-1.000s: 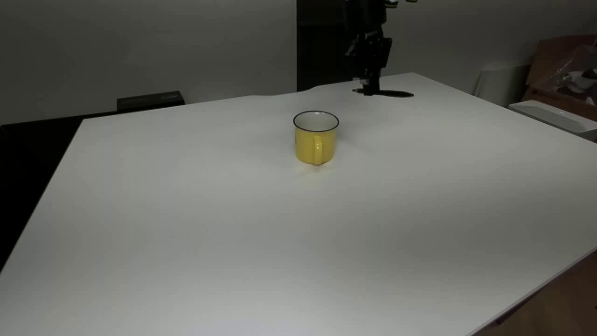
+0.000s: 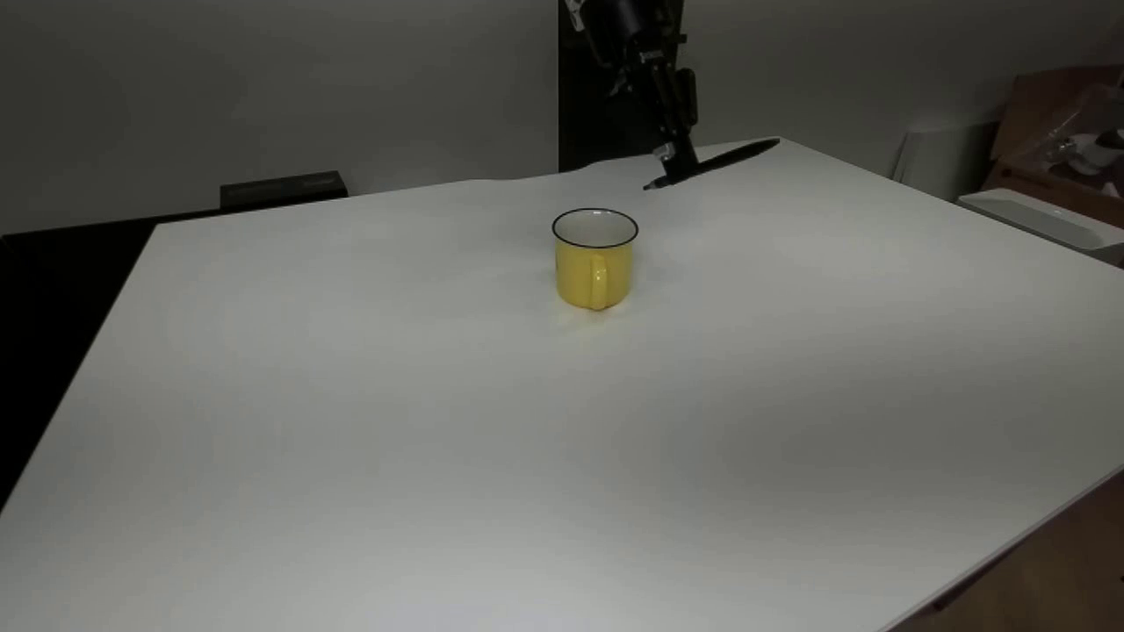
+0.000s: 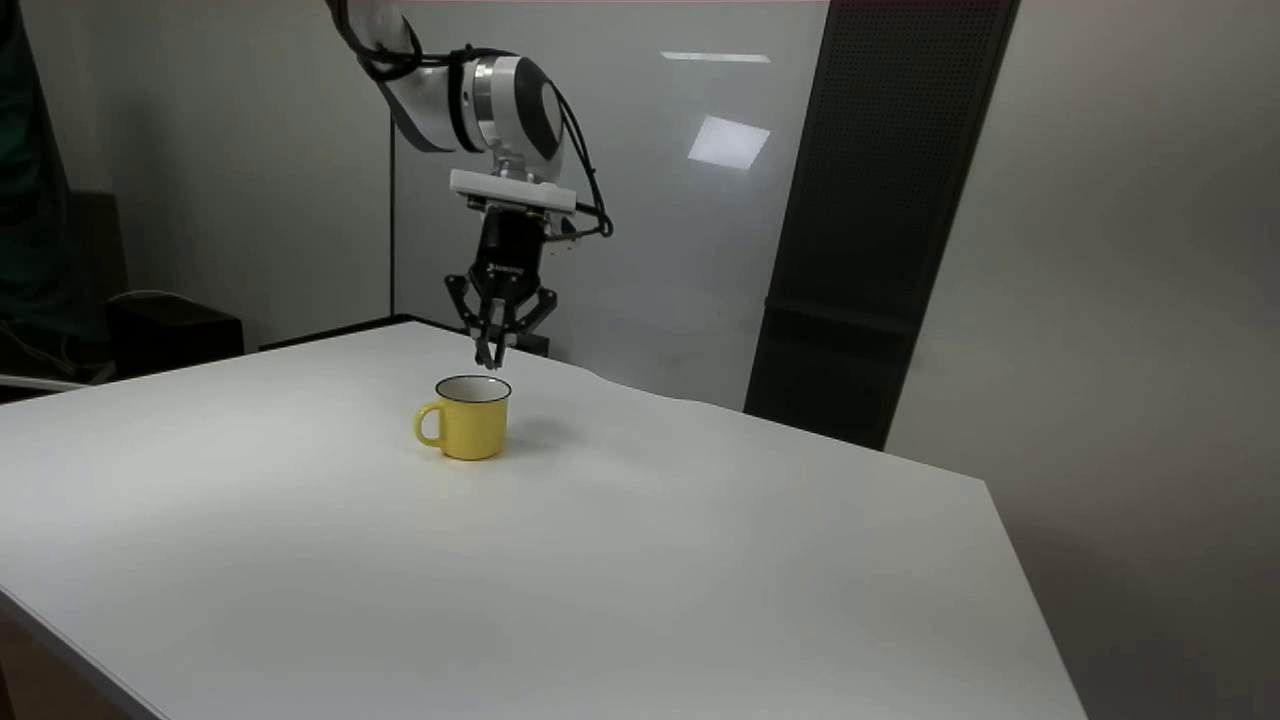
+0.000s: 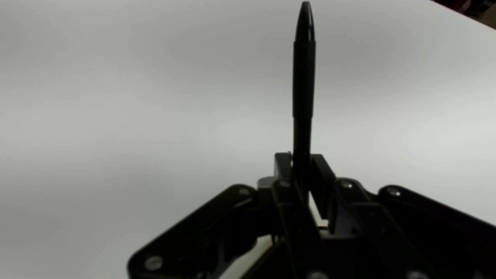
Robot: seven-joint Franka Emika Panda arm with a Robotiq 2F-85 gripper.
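Note:
A black pen [image 2: 743, 154] is pinched in my gripper [image 2: 680, 168], which is shut on it. In exterior view 1 the pen slants, its pointed tip low toward the mug and its other end raised to the right. The wrist view shows the pen [image 4: 304, 79] reaching up the picture from between the fingers. A yellow mug [image 2: 577, 276] with a dark rim stands upright on the white table, its handle toward the exterior view 1 camera. Exterior view 2 has the gripper [image 3: 489, 360] above and behind the mug [image 3: 474, 428], apart from it.
The white table [image 2: 421, 453] is otherwise bare, with wide free room all around the mug. Beyond its right edge are a white tray [image 2: 1043, 219] and a cardboard box [image 2: 1038, 116]. A dark box [image 2: 282, 190] lies past the back left edge.
My gripper has shifted left, nearer the mug, and tilted. The pen in it has gone from nearly level to slanted, tip down. The mug has not moved.

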